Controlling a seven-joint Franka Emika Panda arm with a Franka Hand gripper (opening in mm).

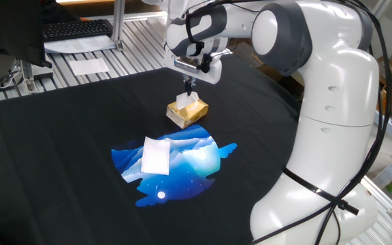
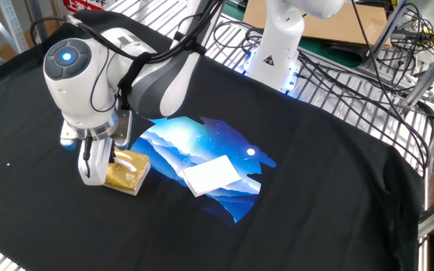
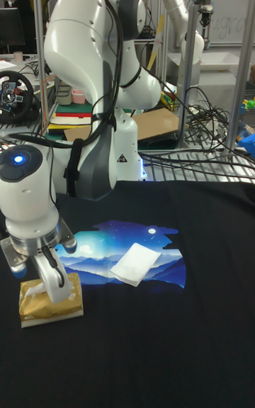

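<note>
On the black cloth sits a gold tissue pack point(image 1: 188, 113), with a white tissue point(image 1: 186, 100) standing up from its top opening. My gripper point(image 1: 189, 91) points down just above the pack, its fingertips close together at the tissue's upper edge; it looks shut on the tissue. From the opposite side, the gold pack point(image 2: 129, 172) shows partly behind the hand, and the fingertips are hidden. In the third view the hand also covers part of the pack point(image 3: 51, 304). A folded white tissue point(image 1: 156, 156) lies flat on the blue landscape picture point(image 1: 194, 160).
The cloth point(image 1: 53, 170) is bare left of the picture and in front of it. A metal slatted surface holds a keyboard point(image 1: 77, 29) and a white sheet point(image 1: 88, 66) beyond the cloth. My arm's white base stands at the back in the second and third views.
</note>
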